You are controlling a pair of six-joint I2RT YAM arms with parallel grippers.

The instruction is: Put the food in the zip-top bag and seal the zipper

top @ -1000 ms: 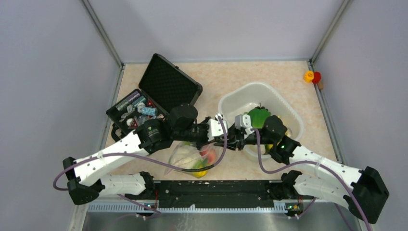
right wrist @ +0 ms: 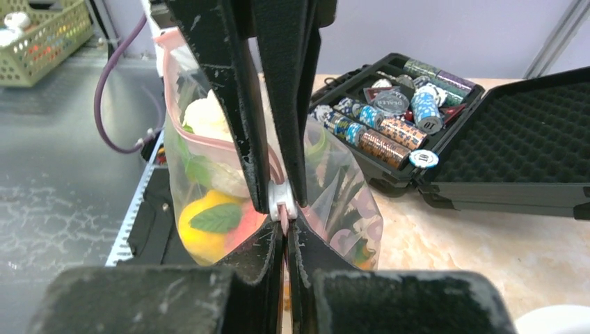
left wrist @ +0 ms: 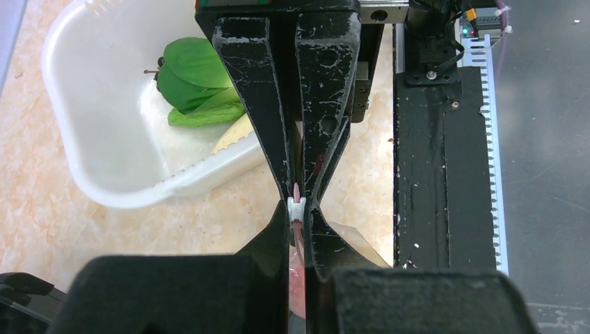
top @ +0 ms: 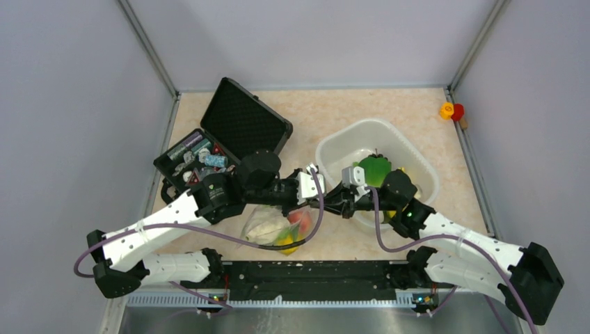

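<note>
My left gripper (top: pixel 310 197) and right gripper (top: pixel 325 203) meet tip to tip above the table. In the right wrist view the clear zip bag (right wrist: pixel 348 202) hangs on the left gripper's side, with several foods inside, including yellow fruit (right wrist: pixel 197 218). The bag's white slider (right wrist: pixel 282 197) sits between the left fingertips, on the pink zip strip. My left gripper is shut on that strip. The right gripper is also shut; the strip's end reaches its tips, but a hold there is unclear. The left wrist view shows the slider (left wrist: pixel 296 209) too.
Right of the grippers, a white bin (top: pixel 331 147) holds a leafy green vegetable (top: pixel 375 168) and other food. An open black case (top: pixel 243 120) with poker chips lies at the back left. Both arms cover the front middle; bare table shows behind them.
The left gripper has shifted slightly to the left. The right gripper's tip has stayed almost in place, and the bag stays at the front middle.
</note>
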